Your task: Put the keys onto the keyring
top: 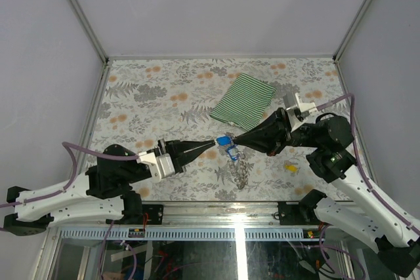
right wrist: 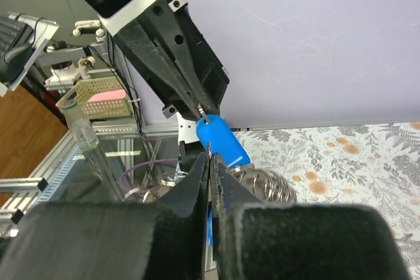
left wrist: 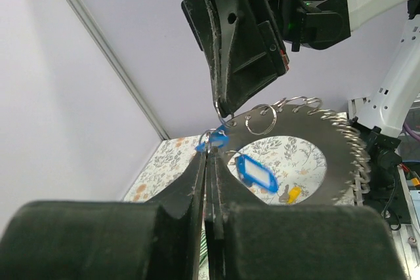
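Note:
My two grippers face each other over the table, tips a short gap apart. The left gripper is shut, a thin wire ring [left wrist: 205, 137] at its fingertips. A blue tag [right wrist: 224, 141] hangs from a small ring at that tip. My right gripper is also shut; in the left wrist view, thin bent wire comes from its tip and leads toward a coiled metal keyring [left wrist: 315, 104]. A second blue tag [left wrist: 257, 174] hangs below. From above, the metal coil [top: 241, 174] dangles beneath the tips, blurred. How the rings are linked is unclear.
A green striped cloth [top: 244, 101] lies behind the grippers on the floral surface. A small yellow piece [top: 291, 168] rests to the right. The left part of the table is bare.

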